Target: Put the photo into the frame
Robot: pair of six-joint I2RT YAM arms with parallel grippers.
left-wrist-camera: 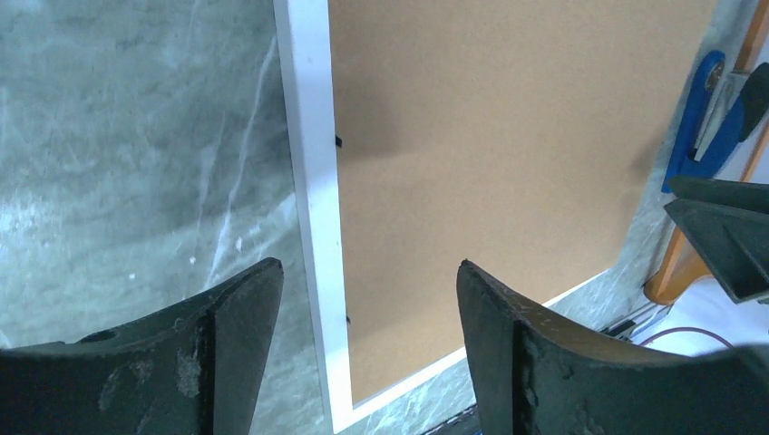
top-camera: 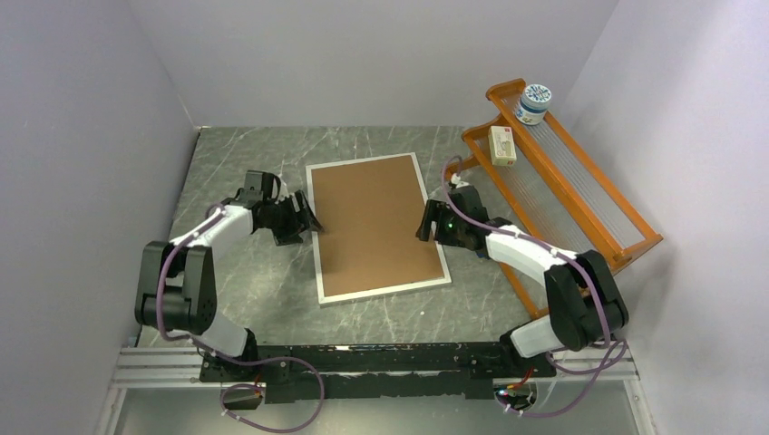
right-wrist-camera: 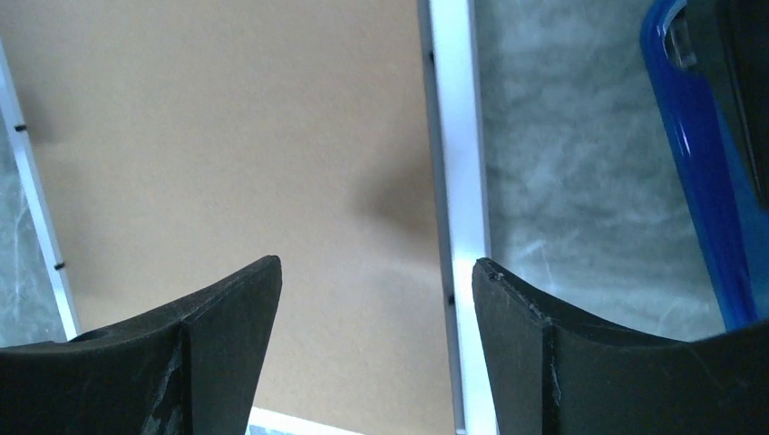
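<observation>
A white frame [top-camera: 319, 263] lies on the grey marbled table, with a brown backing board [top-camera: 376, 222] filling its inside. Small dark tabs show along the frame's inner edges in both wrist views; no photo is visible. My left gripper is open over the frame's left side [left-wrist-camera: 313, 199], which passes between its fingers in the view with nothing gripped. Above the opposite side, my right gripper is also open and empty. The right side bar [right-wrist-camera: 464, 181] runs down toward its right fingertip [right-wrist-camera: 490, 272]; contact cannot be judged.
A blue-handled tool [right-wrist-camera: 694, 163] lies on the table just right of the frame. Beyond it stands a wooden rack [top-camera: 580, 190] carrying a small box [top-camera: 501, 146] and a white jar [top-camera: 533, 103]. Bare table lies to the frame's left.
</observation>
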